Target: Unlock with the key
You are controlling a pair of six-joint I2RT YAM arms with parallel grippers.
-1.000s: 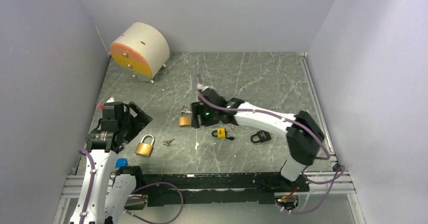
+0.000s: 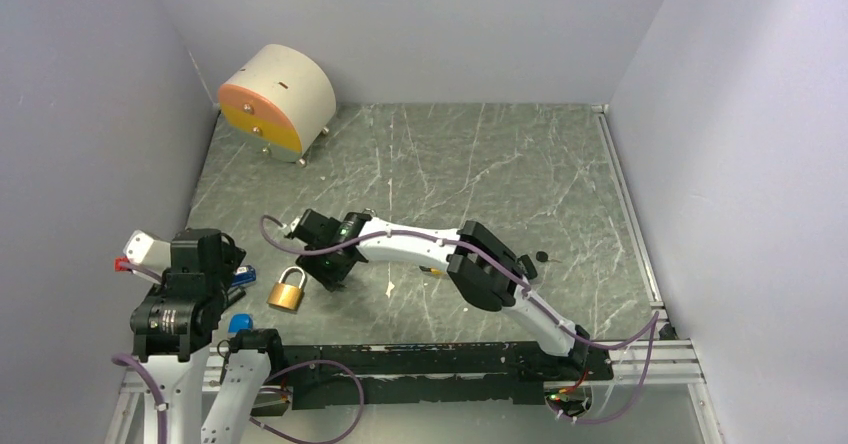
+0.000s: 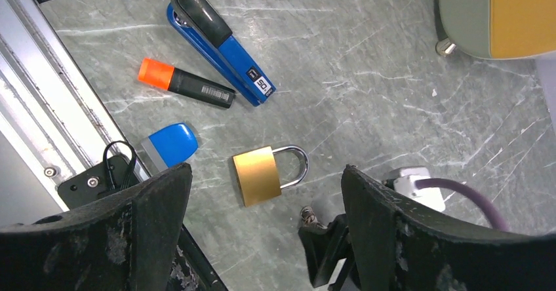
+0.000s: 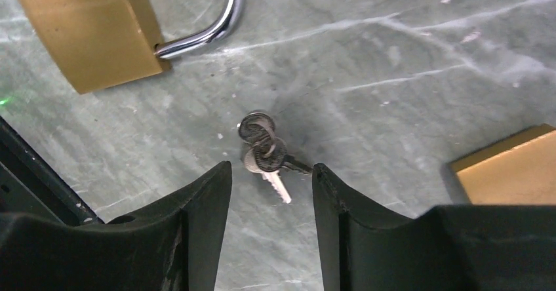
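A bunch of keys on a ring lies on the grey table, just beyond the fingertips of my right gripper, which is partly open above it with nothing held. A brass padlock, shackle to the side, lies left of the keys. A second brass block, likely another padlock, shows at the right of the right wrist view. My left gripper hangs open over the table's left end, high above the padlock, holding nothing.
A blue stapler, a marker and a blue object lie at the left. A rounded drawer box stands at the back left. The back right of the table is clear.
My right arm has swung left and forward from the middle, now over the keys, covering them in the top view. My left arm has moved outward to the left.
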